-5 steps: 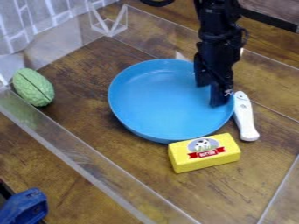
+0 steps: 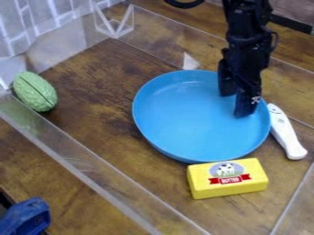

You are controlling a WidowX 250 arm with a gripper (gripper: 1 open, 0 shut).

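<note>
My black gripper (image 2: 241, 92) reaches down from the top right to the upper right part of a large blue plate (image 2: 196, 119), at or just inside its rim. Its fingers stand apart; whether they touch the plate is hard to tell. A white handled object (image 2: 287, 133) lies beside the plate on the right. A yellow butter box (image 2: 227, 180) sits just below the plate.
A green melon-like object (image 2: 35, 91) lies at the left on the wooden table (image 2: 92, 83). A dark blue object (image 2: 22, 218) is at the bottom left. The table between melon and plate is clear.
The plate, the white object and the butter box have shifted rightward and somewhat downward, along with my gripper.
</note>
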